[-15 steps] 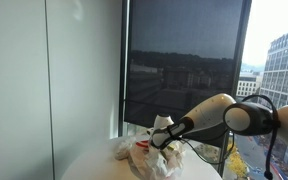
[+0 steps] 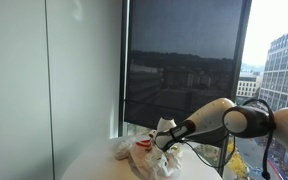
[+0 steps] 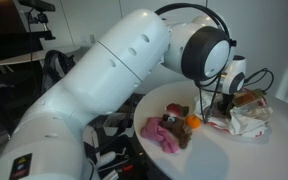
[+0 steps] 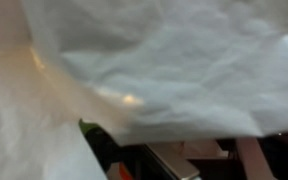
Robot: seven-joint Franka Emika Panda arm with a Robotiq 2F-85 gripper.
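Crumpled white bag material [image 4: 184,70] fills most of the wrist view, very near the camera, and hides much of what lies around my fingers. In exterior view 2 my gripper [image 3: 222,102] is down at the white bag [image 3: 250,122] on the round table. From the other side, my gripper [image 2: 158,142] reaches low into or against the bag [image 2: 162,165]. How far its fingers stand apart, and whether anything is between them, does not show.
On the white table [image 3: 209,160] an orange [image 3: 193,122] and a pink cloth [image 3: 164,134] lie beside the bag. A brown item [image 2: 122,148] sits left of the bag in exterior view 2. The table's front is bare.
Over the last second my wrist and gripper have dipped slightly toward the bag. The other things on the table look unmoved.
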